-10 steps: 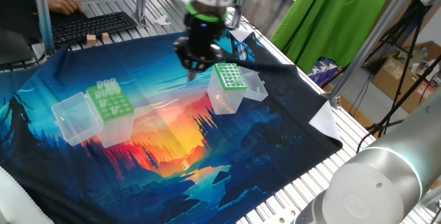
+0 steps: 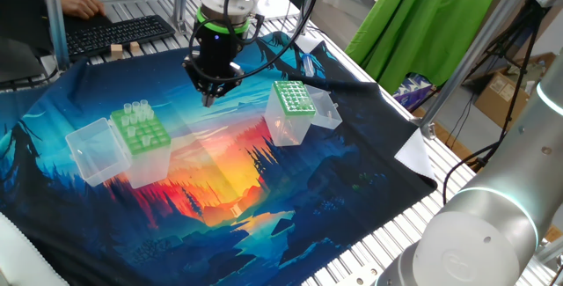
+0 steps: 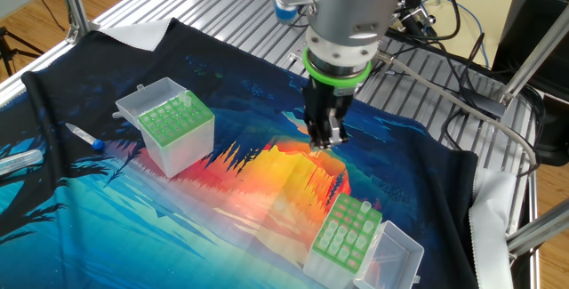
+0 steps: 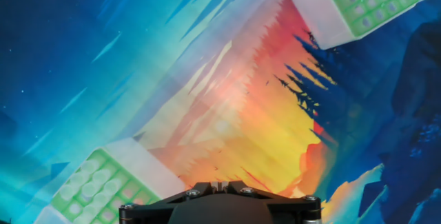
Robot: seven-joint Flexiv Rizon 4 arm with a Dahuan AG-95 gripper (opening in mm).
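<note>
My gripper [image 2: 208, 101] hangs above the cloth between two clear boxes, nearer the back edge. Its black fingers look closed together in the wrist view, with no object visible between them. One box [image 2: 149, 167] has a green rack top [image 2: 141, 132] with several clear tubes standing up from it; in the wrist view this rack [image 4: 93, 189] is at lower left. The other box [image 2: 288, 128] has a green rack [image 2: 294, 97] with rows of holes, at upper right in the wrist view. One clear piece [image 3: 184, 99] stands at that rack's edge in exterior view 2.
Clear lids [image 2: 95, 151] hang open beside the boxes. A blue-capped pen-like item [image 3: 86, 137] and a clear item [image 3: 20, 161] lie past the hole-row box. A keyboard [image 2: 120, 34] and a hand [image 2: 81, 4] are at the back left. The cloth's middle is clear.
My gripper has moved left in exterior view 1, away from the hole-row box and toward the box with standing tubes. Both boxes have stayed in place.
</note>
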